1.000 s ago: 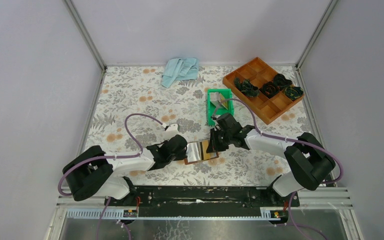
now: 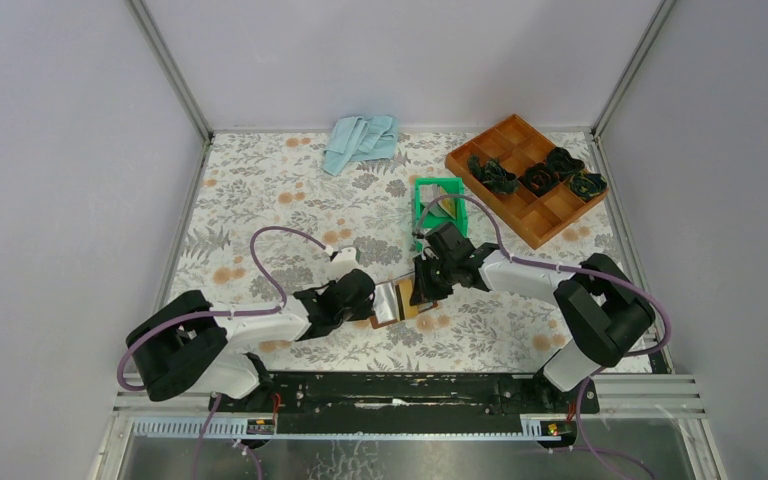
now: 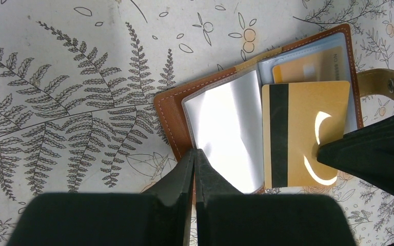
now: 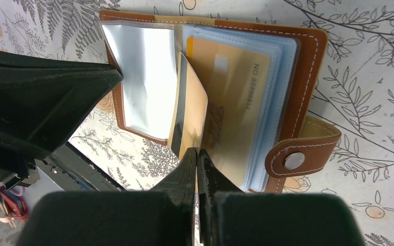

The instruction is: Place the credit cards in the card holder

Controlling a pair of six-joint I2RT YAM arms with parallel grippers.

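The brown leather card holder (image 3: 169, 110) lies spread on the table with its clear sleeves showing. One gold card (image 4: 243, 87) is inside a right-hand sleeve. A second gold card with a black stripe (image 3: 308, 128) stands tilted above the holder's middle, its free edge by the fold. My right gripper is shut on that card's edge. My left gripper is at the holder's left side, its fingertips close together over the leather and the white sleeve (image 3: 231, 123); whether they pinch anything is hidden.
Behind the holder stands a green basket (image 2: 464, 200) with cards inside. A wooden tray (image 2: 515, 130) with dark coiled items is at the back right, a blue cloth (image 2: 360, 140) at the back. The left of the table is clear.
My right gripper has moved slightly left and toward the front, carrying the striped card toward the holder's fold. The left arm looks still.
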